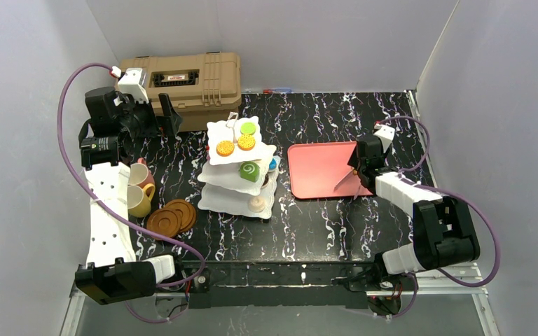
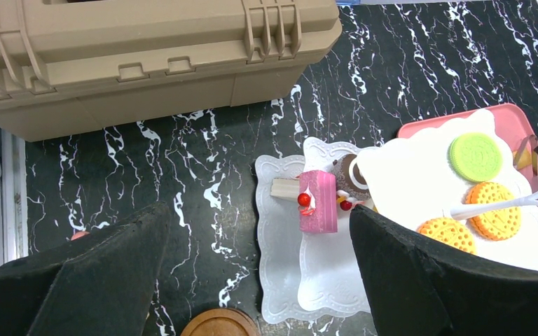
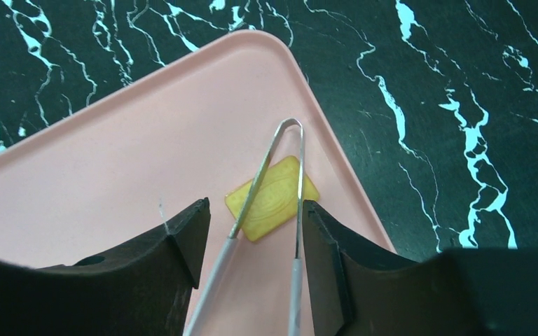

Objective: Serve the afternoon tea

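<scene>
A three-tier white stand holds toy cookies, cakes and a green roll. The pink tray lies at the right. In the right wrist view a yellow biscuit lies in the tray's corner, under steel tongs with pale handles. My right gripper is low over the tray, fingers apart around the tongs; whether both arms of the tongs are touched cannot be told. My left gripper hangs open above the left side, beside the stand, with nothing between its fingers.
A tan case stands at the back left. Mugs and brown coasters sit at the left. The table is clear in front of the tray and behind it.
</scene>
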